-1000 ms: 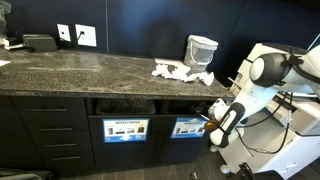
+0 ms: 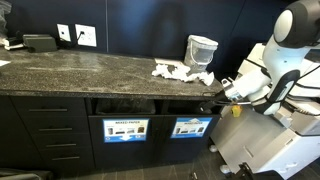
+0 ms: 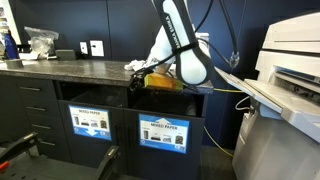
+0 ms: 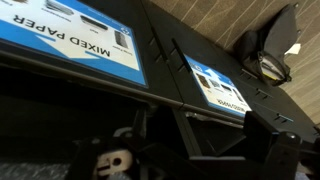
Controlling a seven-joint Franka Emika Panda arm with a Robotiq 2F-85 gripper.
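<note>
At the right end of the dark counter, my gripper (image 2: 208, 103) is at the counter's front edge, near the opening above the right paper label (image 2: 188, 127). In the wrist view the gripper is open, its dark fingers spread wide, and nothing shows between them. White crumpled material (image 2: 180, 73) lies on the counter behind it, apart from the gripper. Exterior view 2 shows the gripper (image 3: 137, 78) beside the bin openings, partly lost against the dark background.
A grey-white bucket (image 2: 201, 50) stands at the back of the counter (image 2: 80, 72). The left bin has another blue-and-white label (image 2: 125, 129). A dark bag (image 4: 272, 48) lies on the floor. The counter's middle is clear.
The arm has swung to the right and risen, its forearm now reaching in from the upper right. The white material and bucket have stayed where they were.
</note>
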